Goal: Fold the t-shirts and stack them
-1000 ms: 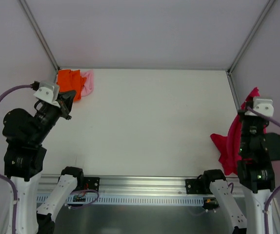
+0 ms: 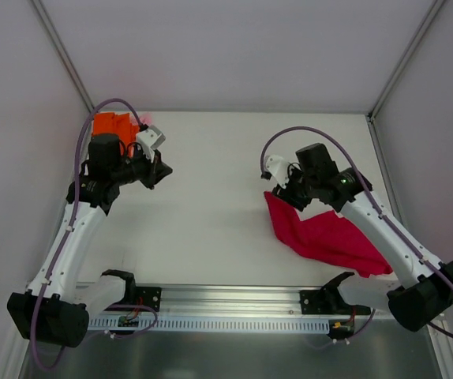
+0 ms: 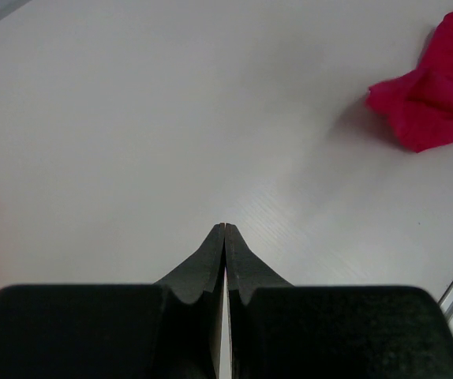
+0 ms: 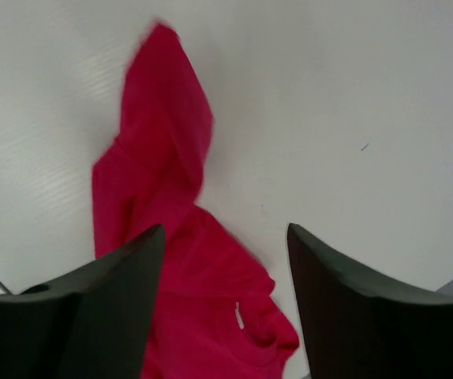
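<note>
A red t-shirt [image 2: 329, 237] lies crumpled on the right of the table, its tip reaching left toward the middle. My right gripper [image 2: 286, 193] is over that tip; in its wrist view the fingers stand apart above the red cloth [image 4: 155, 166], blurred, with nothing seen held between them. My left gripper [image 2: 157, 175] hangs over the left part of the table, shut with nothing showing between its fingertips. The red cloth [image 3: 432, 103] also shows at the upper right of the left wrist view.
An orange cloth [image 2: 108, 122] and a pink one, mostly hidden behind the left arm, lie at the back left. The middle of the white table [image 2: 203, 205] is clear, with walls around and a metal rail along the front.
My right gripper has swept left from the right edge, and the red shirt it was lifting now lies spread leftward, apparently released. My left arm has moved up and right.
</note>
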